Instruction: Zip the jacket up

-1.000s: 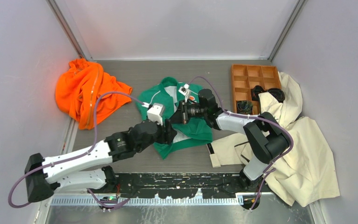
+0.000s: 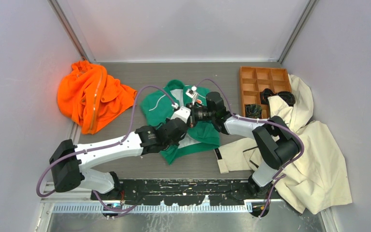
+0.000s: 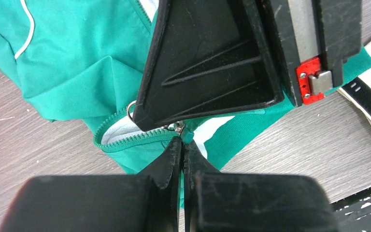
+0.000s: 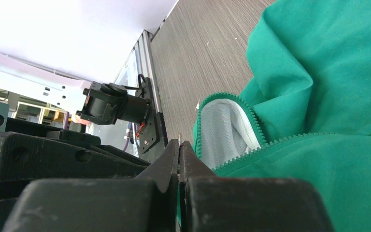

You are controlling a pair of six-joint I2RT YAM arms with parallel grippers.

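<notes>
The green jacket (image 2: 157,104) lies mid-table, its toothed zipper (image 4: 290,140) curving round a white lining. Both grippers are together over its lower middle. In the left wrist view my left gripper is shut just below a metal zipper slider (image 3: 178,127) with a ring pull beside it; whether anything is between its tips is unclear. The right gripper's black body covers the upper part of that view, close by the slider. In the right wrist view my right gripper is shut at the jacket; what it holds is hidden.
An orange garment (image 2: 92,96) lies at the left. A wooden compartment tray (image 2: 251,77) with dark coils and cream cloth (image 2: 321,164) fill the right. Some bare table shows behind and in front of the jacket.
The left arm has moved right and slightly up in the top view, bringing my left gripper against the right one over the jacket. The right arm looks unchanged.
</notes>
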